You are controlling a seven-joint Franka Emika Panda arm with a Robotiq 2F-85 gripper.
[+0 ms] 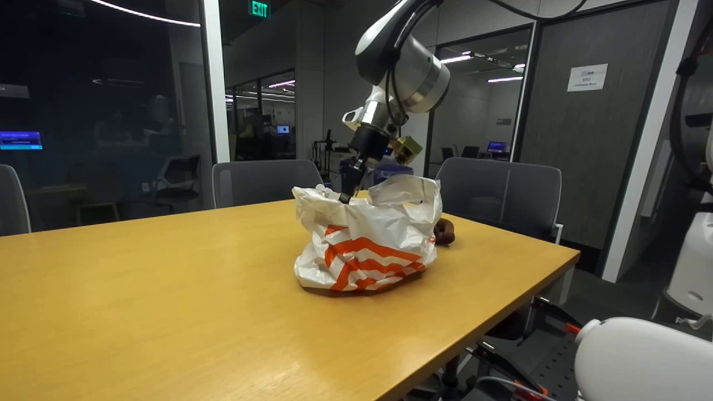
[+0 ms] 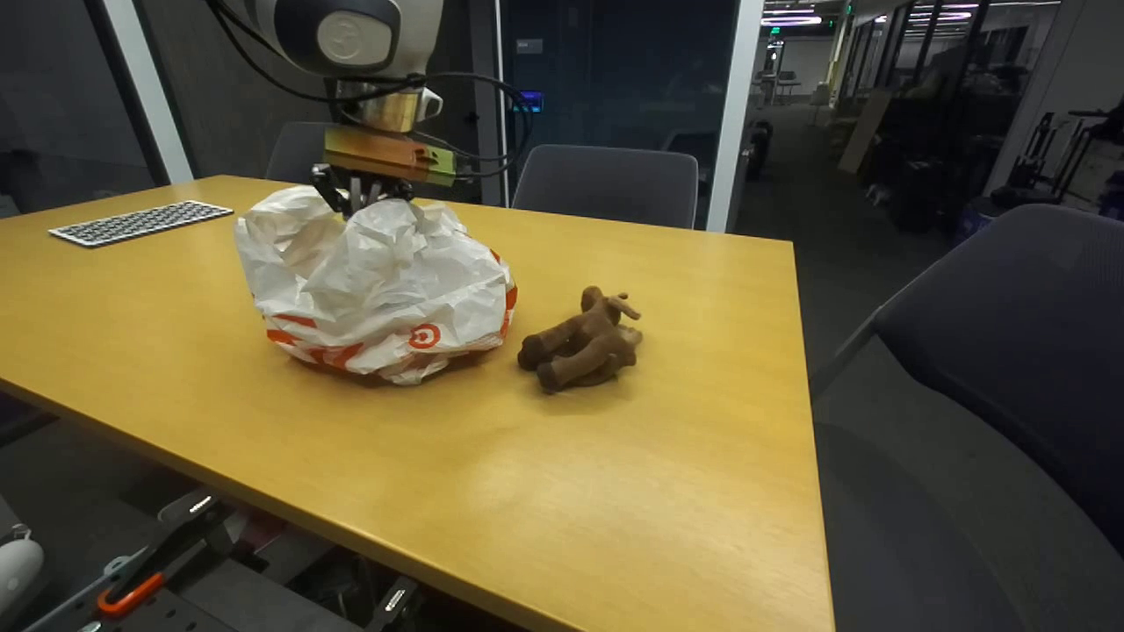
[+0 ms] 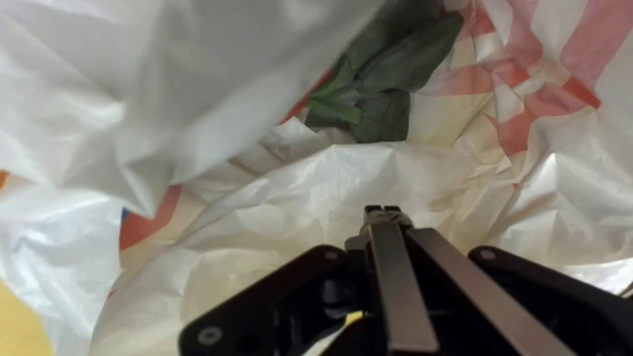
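A crumpled white plastic bag (image 1: 374,244) with red stripes stands on the table, its mouth facing up. My gripper is at the bag's mouth, pointing down, its fingertips together and nothing showing between them. Inside the bag, in the wrist view, dark green leaves (image 3: 385,83) lie ahead of the fingertips, partly covered by a fold of plastic. Beside the bag, a brown plush toy (image 2: 585,342) lies on the table. From the second exterior view, the bag's rim hides the fingertips.
A keyboard (image 2: 142,222) lies on the table behind the bag. Chairs (image 2: 611,184) stand round the table (image 2: 653,474). The tabletop is clear in front of the bag and over a wide stretch to its left in the first exterior view.
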